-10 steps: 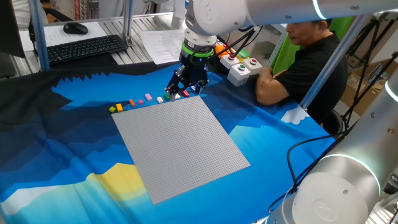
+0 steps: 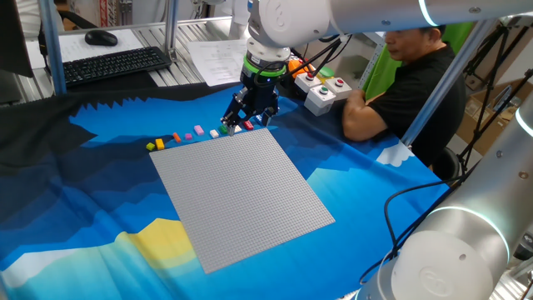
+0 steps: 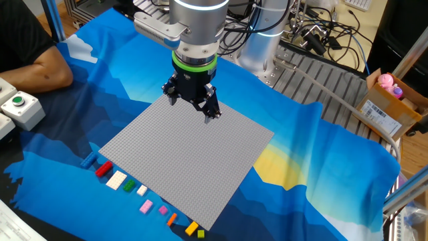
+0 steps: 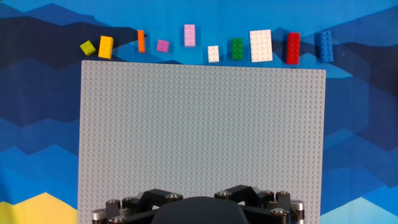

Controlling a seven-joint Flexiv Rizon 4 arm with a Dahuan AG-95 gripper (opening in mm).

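A row of loose bricks lies on the blue cloth along one edge of the bare grey baseplate (image 4: 202, 124). From left to right in the wrist view they are lime (image 4: 87, 48), yellow (image 4: 106, 47), orange (image 4: 141, 41), magenta (image 4: 163, 46), pink (image 4: 189, 35), small white (image 4: 213, 54), green (image 4: 237, 48), large white (image 4: 261, 45), red (image 4: 293, 48) and blue (image 4: 326, 46). Above the plate hangs my gripper (image 3: 190, 111), open, its fingers spread wide with nothing between them. In exterior view 1 it partly covers the bricks at the row's right end.
A person in black (image 2: 425, 87) sits at the table, one arm resting near the white button boxes (image 2: 320, 100). A keyboard (image 2: 117, 65) and mouse (image 2: 101, 38) lie beyond the cloth. A cardboard box (image 3: 388, 110) stands off to the side. The cloth around the plate is mostly clear.
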